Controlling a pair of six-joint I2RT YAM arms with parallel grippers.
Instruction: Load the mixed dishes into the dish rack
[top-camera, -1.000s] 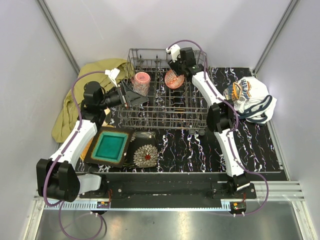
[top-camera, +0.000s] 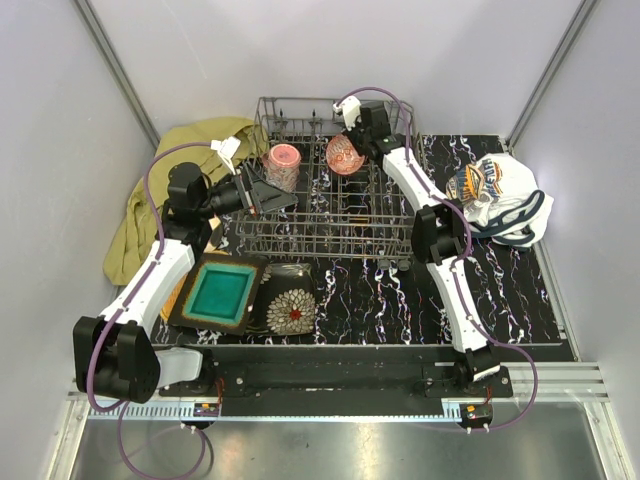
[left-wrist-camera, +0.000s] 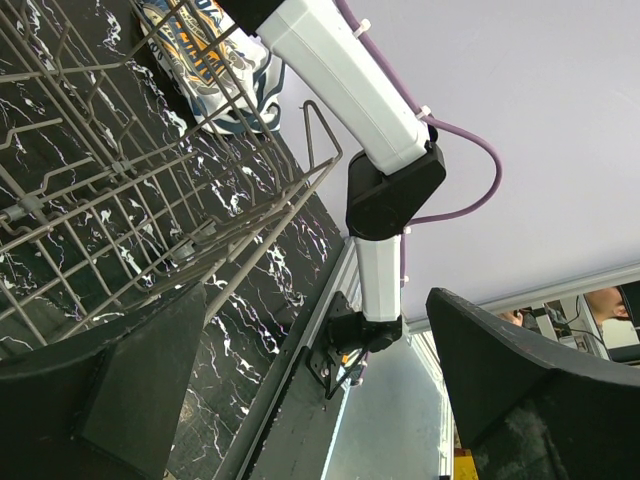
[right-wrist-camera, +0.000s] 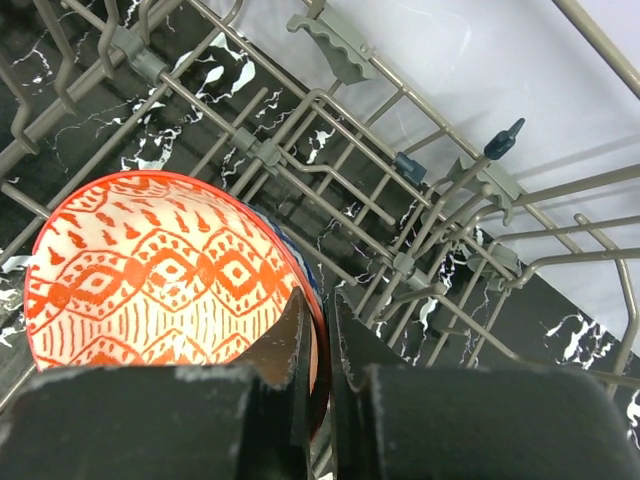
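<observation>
An orange-and-white patterned bowl (right-wrist-camera: 160, 270) fills the lower left of the right wrist view, tilted over the rack's wires. My right gripper is shut on its rim; from above, the bowl (top-camera: 344, 156) appears in the back middle of the wire dish rack (top-camera: 330, 247). A pink cup (top-camera: 284, 166) sits upside down in the rack's left part. Beside that cup my left gripper (top-camera: 270, 200) stands open, its fingers (left-wrist-camera: 120, 385) wide apart with nothing between them. Whether the bowl rests on the wires cannot be told.
At the front left lie a square plate with a green centre (top-camera: 222, 295) and a dark flower-patterned plate (top-camera: 291, 311). An olive cloth (top-camera: 135, 225) covers the left side; a white patterned cloth (top-camera: 505, 200) lies to the right. The counter front of the rack's right half is clear.
My right gripper and the bowl have shifted only slightly at the back of the rack, the bowl a little to the left. The left arm has kept still.
</observation>
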